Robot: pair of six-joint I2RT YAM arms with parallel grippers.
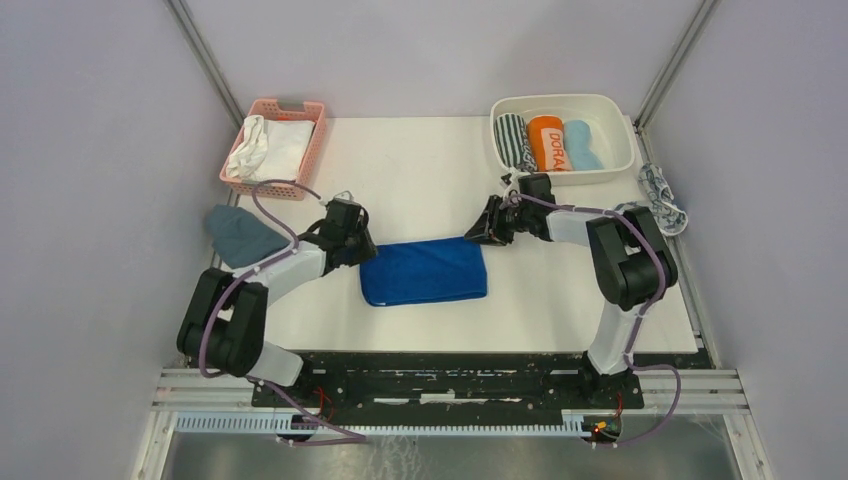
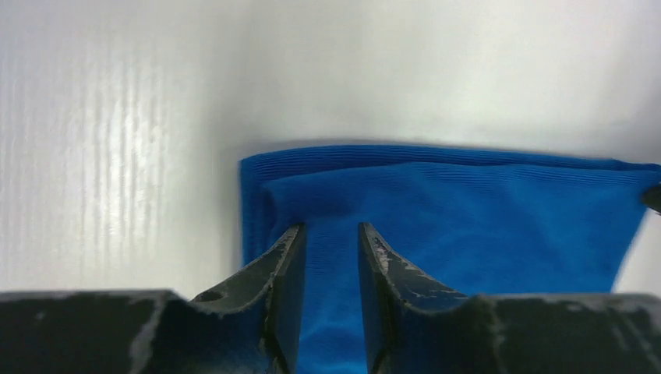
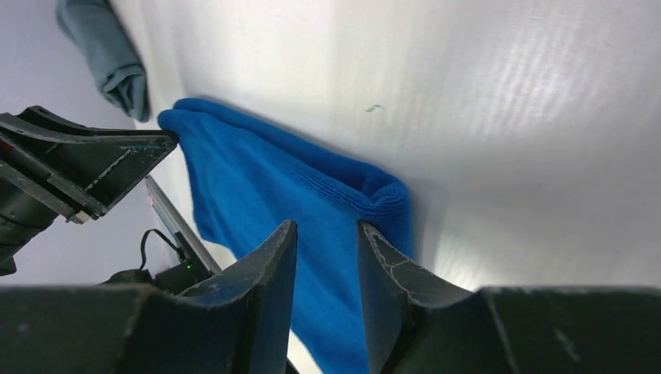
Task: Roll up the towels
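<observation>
A blue towel (image 1: 425, 273) lies folded into a wide rectangle in the middle of the table. My left gripper (image 1: 370, 250) is at its upper left corner, and my right gripper (image 1: 474, 238) is at its upper right corner. In the left wrist view, the left fingers (image 2: 290, 269) stand a little apart, with the towel (image 2: 436, 226) visible in the gap. The right fingers (image 3: 273, 265) are also partly spread over the towel's corner (image 3: 382, 199). Neither view shows cloth pinched.
A white bin (image 1: 610, 165) at the back right holds several rolled towels. The pink basket (image 1: 307, 165) at the back left contains white cloths. A grey-blue towel (image 1: 240, 240) lies at left, a patterned cloth (image 1: 660, 200) at right. Table space around the blue towel is clear.
</observation>
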